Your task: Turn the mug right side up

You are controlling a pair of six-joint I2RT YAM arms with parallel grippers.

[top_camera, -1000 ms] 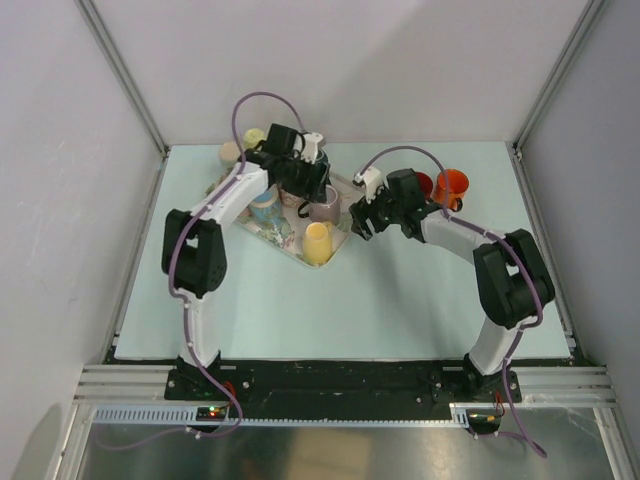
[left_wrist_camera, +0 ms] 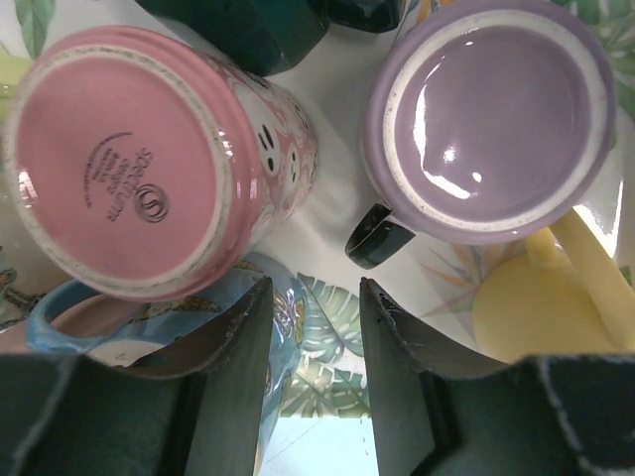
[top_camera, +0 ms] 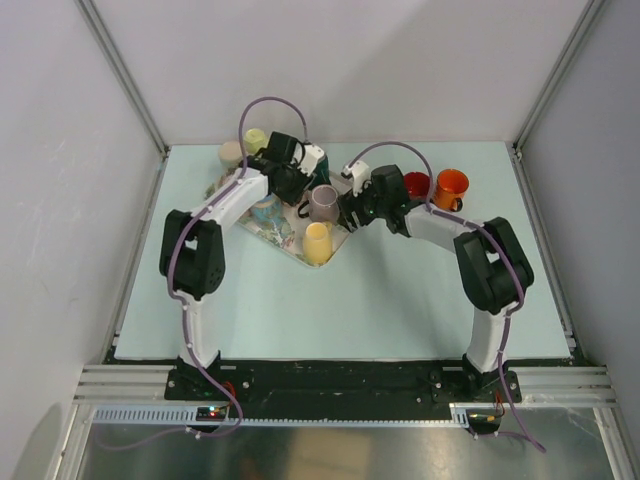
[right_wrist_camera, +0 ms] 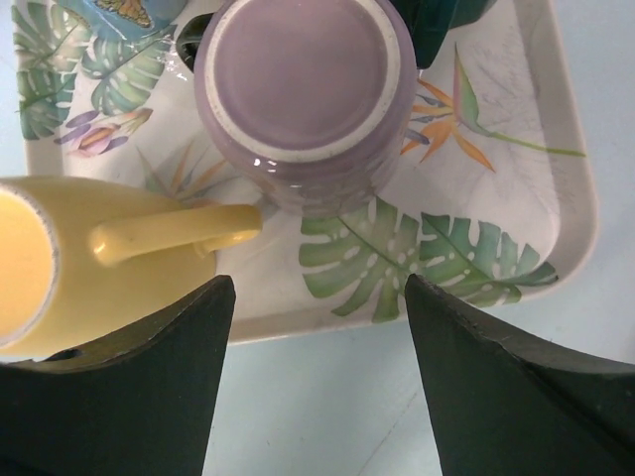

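Note:
On the floral tray lie upside-down mugs: a purple one (left_wrist_camera: 484, 119), a pink one (left_wrist_camera: 119, 169) and a yellow one (right_wrist_camera: 119, 258). A blue mug (left_wrist_camera: 169, 327) lies below the pink one. My left gripper (top_camera: 298, 182) is over the pink mug area; in its wrist view the fingertips (left_wrist_camera: 382, 317) sit above a gap beside the blue mug, and whether anything is between them cannot be told. My right gripper stands open at the tray's right edge by the purple mug, nothing between its fingers.
A dark green mug (left_wrist_camera: 253, 30) is at the tray's back. Red (top_camera: 418, 183) and orange (top_camera: 451, 188) mugs stand on the right of the table. The front of the table is clear.
My left arm shifted slightly left over the tray in the top view. The right gripper moved slightly back and left.

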